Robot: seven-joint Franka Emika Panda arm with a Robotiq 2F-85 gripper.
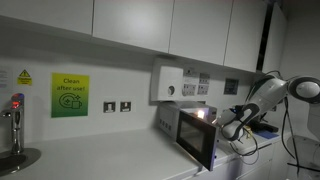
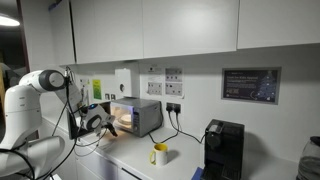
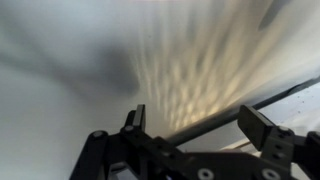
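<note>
A microwave stands on the counter with its door [image 1: 196,138] swung open and a light on inside; its grey body [image 2: 148,116] shows in exterior view 2. My gripper [image 1: 232,132] is low at the microwave's open side, beyond the door in exterior view 1. In exterior view 2 the gripper [image 2: 112,130] is small, close to the lit opening. Seen from the wrist, the gripper has its two dark fingers wide apart, with no object visible between them. A pale, blurred surface with streaks of light fills most of that view.
On the counter [image 2: 190,168], a yellow and white mug [image 2: 159,154] and a black coffee machine [image 2: 224,148] stand right of the microwave in exterior view 2. Cupboards [image 1: 225,35] hang overhead. Clear counter lies between the sink [image 1: 18,160] and the open door.
</note>
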